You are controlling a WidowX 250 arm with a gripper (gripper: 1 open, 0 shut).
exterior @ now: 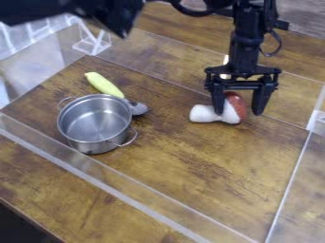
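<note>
My black gripper (241, 85) stands open over a white toy mushroom (208, 113) with a red cap, its fingers on either side of the cap end. The mushroom lies on its side on the wooden surface. A pale narrow object behind the gripper is mostly hidden.
A steel pot (95, 123) sits to the left, with a yellow corn-like toy (105, 84) and a small grey object (139, 108) beside it. Clear walls edge the work area (165, 180). The front middle is bare wood.
</note>
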